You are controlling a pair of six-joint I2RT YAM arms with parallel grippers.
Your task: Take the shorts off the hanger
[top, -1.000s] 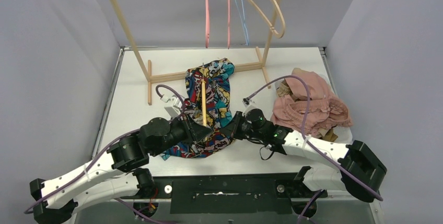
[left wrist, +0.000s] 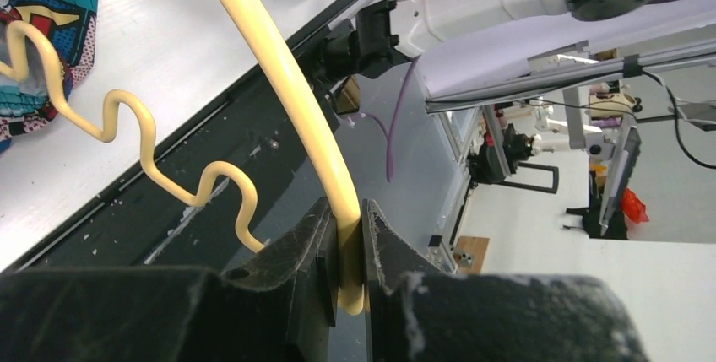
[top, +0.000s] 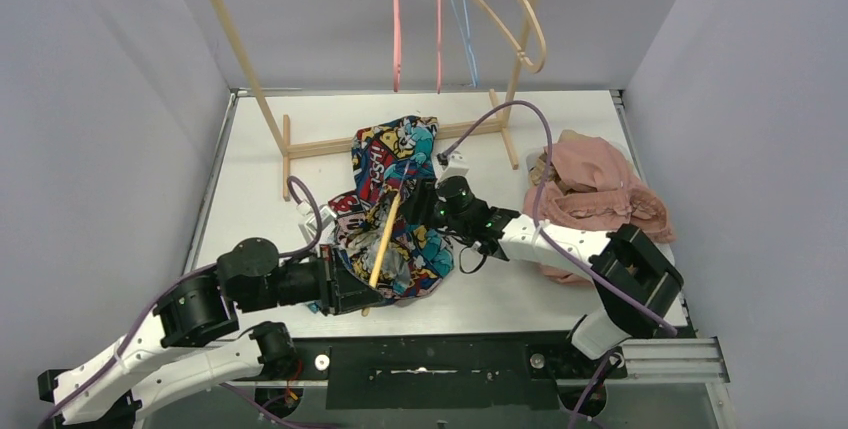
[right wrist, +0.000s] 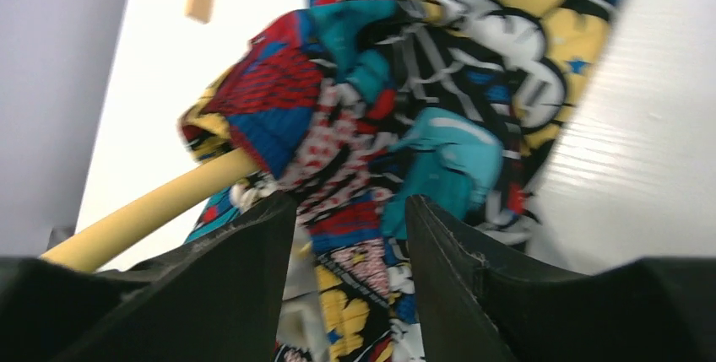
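The multicoloured shorts (top: pixel 390 149) lie bunched on the white table. A yellow hanger (top: pixel 385 234) runs from them toward me; its far end goes under the fabric in the right wrist view. My left gripper is shut on the hanger's near end. My right gripper hangs over the shorts (right wrist: pixel 447 151), beside the hanger (right wrist: pixel 160 202), its fingers part open with no grip on the fabric visible.
A wooden rack (top: pixel 320 146) stands at the back, with straps hanging above. Pink clothes (top: pixel 610 199) are heaped at the right. The table's left side is clear.
My left gripper has drawn the hanger toward the front left. My right arm has moved toward the back over the shorts.
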